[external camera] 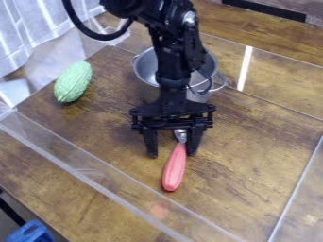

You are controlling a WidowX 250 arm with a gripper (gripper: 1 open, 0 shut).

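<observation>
My black gripper (171,132) is low over the wooden surface, its fingers on either side of the metal end of a pink-handled utensil (175,168). The handle points toward the front; the upper part of the utensil is hidden under the gripper body. I cannot tell whether the fingers are closed on it. Behind the arm stands a metal pot (205,66) with handles.
A green, oval, bumpy toy (74,83) lies at the left. Clear barriers border the wooden surface (252,151), which is bare on the right. A blue object (28,233) is at the lower-left corner.
</observation>
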